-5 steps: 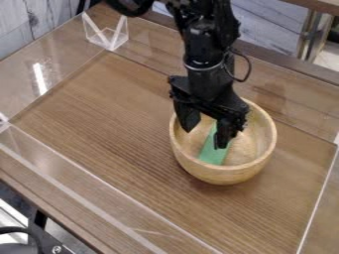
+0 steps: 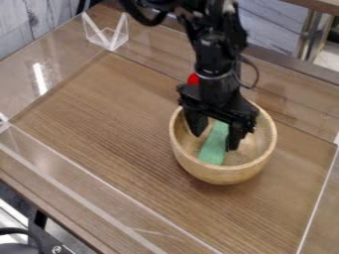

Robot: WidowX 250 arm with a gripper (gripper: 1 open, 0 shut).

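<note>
A light wooden bowl [image 2: 233, 171] holds a green elongated object [image 2: 213, 148]. The black gripper [image 2: 213, 121] hangs over the bowl's back part, its two fingers down at or inside the rim on either side of the green object's upper end. Whether it touches the object or how far its fingers stand open is hard to tell. A small red object [image 2: 195, 78] is partly hidden behind the arm.
The wooden table [image 2: 86, 149] is bare across the left and front. A clear plastic item [image 2: 106, 30] stands at the back left. A ledge [image 2: 318, 6] edges the top right, and black cabling [image 2: 14, 238] lies at the bottom left.
The gripper has shifted slightly right and down within the bowl area, and more of the red object shows behind the arm. The bowl is nearly where it was.
</note>
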